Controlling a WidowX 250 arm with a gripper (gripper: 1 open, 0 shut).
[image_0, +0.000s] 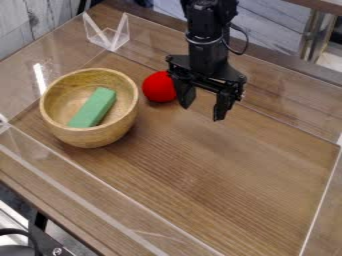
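Note:
My black gripper hangs over the upper middle of the wooden table, just right of a red round object, partly hidden behind the arm. Its fingers are open. A tan bowl at the left holds a green block.
A clear plastic item stands at the back left. The centre, right and front of the table are bare. A dark cable or part lies at the bottom left edge.

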